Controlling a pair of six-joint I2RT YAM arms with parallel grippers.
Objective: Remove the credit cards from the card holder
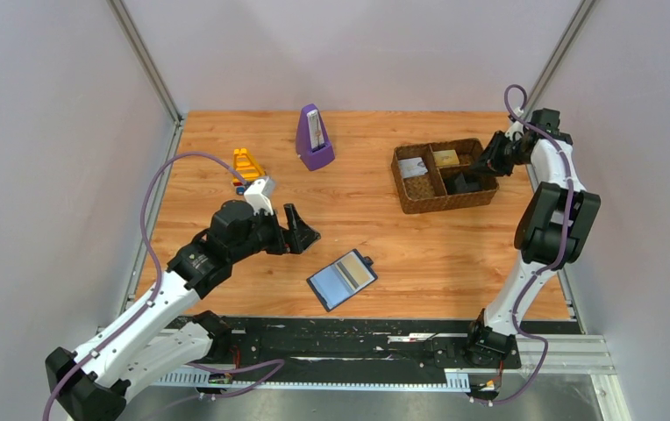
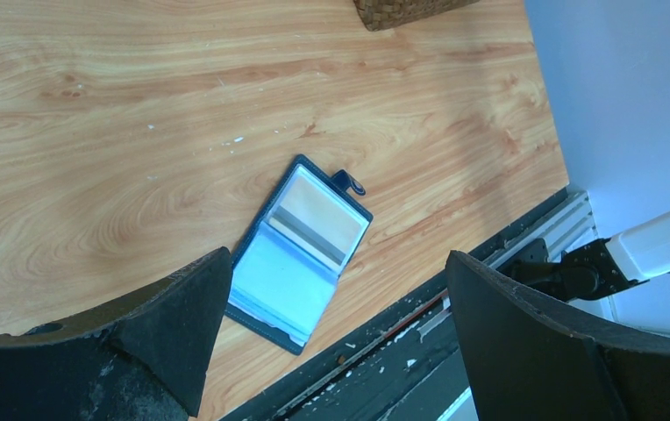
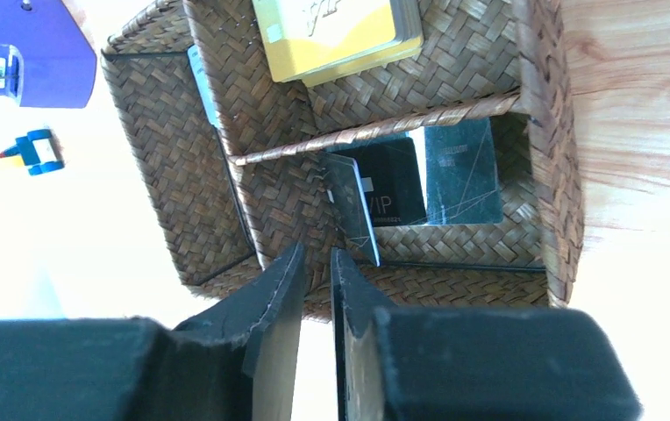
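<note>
A flat open card holder, with a pale inside and dark rim, lies on the near middle of the table; my open left gripper hangs above it. At the back right is a woven basket with compartments holding dark cards, one tilted against a divider, and yellow cards. My right gripper is over the basket's near part, its fingers close together with a narrow gap and nothing seen between them.
A purple metronome stands at the back centre. A yellow toy sits to the back left. The middle of the table is otherwise clear.
</note>
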